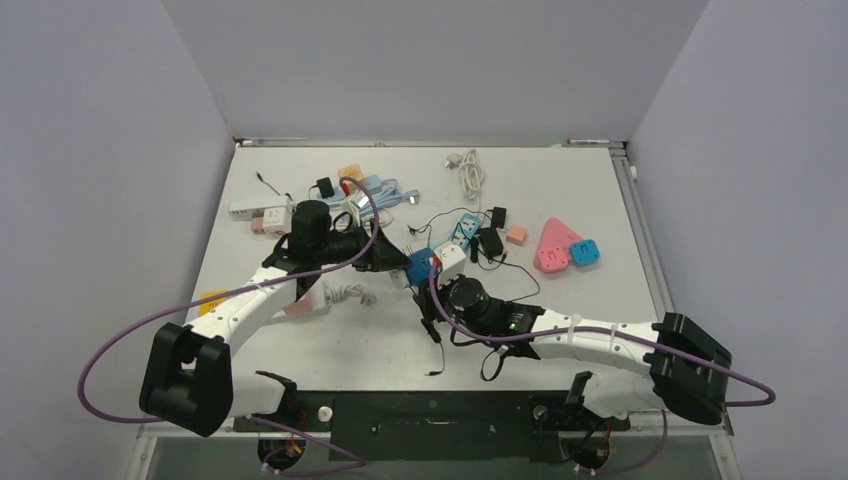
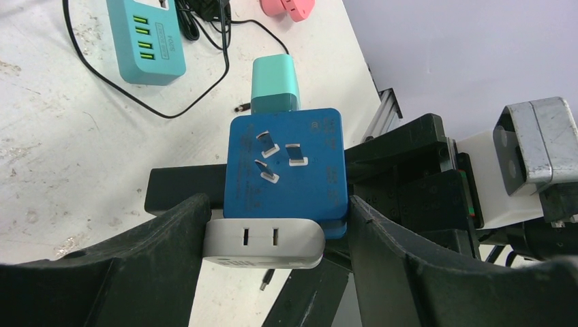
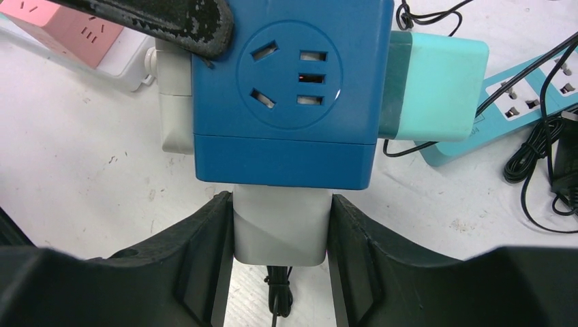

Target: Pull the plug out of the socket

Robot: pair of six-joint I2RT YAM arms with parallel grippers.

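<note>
The blue cube socket [image 3: 290, 82] is held up above the table, with a teal plug [image 3: 439, 85] in one side. Below it, my right gripper is shut on a white plug [image 3: 281, 228] attached to the cube. A second white plug with two slots [image 2: 264, 242] sits at another side of the cube. Around that plug stands my left gripper, partly open; its left finger [image 2: 187, 218] lies close to the plug, while a gap shows at the right finger [image 2: 361, 218]. In the left wrist view, metal prongs stick out of the cube's facing side.
A teal power strip [image 1: 466, 229] and black adapters with cables [image 1: 489, 241] lie behind the grippers. Pink [image 1: 553, 247] and blue [image 1: 584, 252] sockets rest at the right. White strips and cables crowd the left; the front middle is mostly clear.
</note>
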